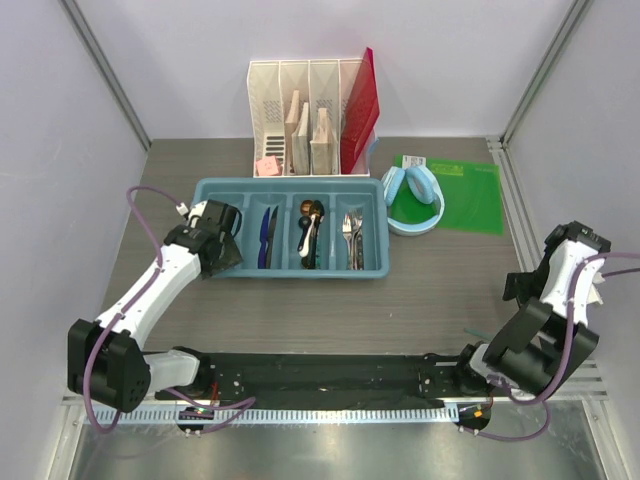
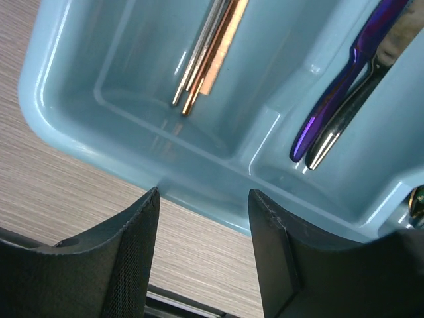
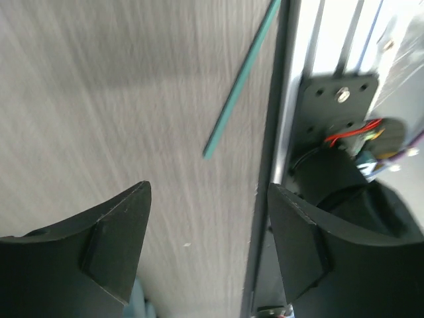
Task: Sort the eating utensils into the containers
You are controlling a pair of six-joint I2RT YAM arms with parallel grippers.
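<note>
The blue-grey divided tray (image 1: 330,273) holds utensils by compartment. Thin chopsticks (image 2: 212,50) lie in its left compartment, hidden from the top view by my left arm. Beside them are a purple knife (image 2: 344,79) and a black-handled knife (image 2: 344,109), then spoons (image 1: 309,225) and, in the right compartment, forks (image 1: 352,240). Over the tray's front left rim, my left gripper is open and empty. At the table's right edge, my right gripper is open too, with a green stick (image 3: 238,89) on the table ahead of it.
Behind the tray stands a white rack (image 1: 265,75) with boards and a red sheet (image 1: 361,115). Blue-white headphones (image 1: 418,200) touch the tray's right side area, partly over a green mat (image 1: 470,195). Bare table (image 1: 440,290) lies right of the tray.
</note>
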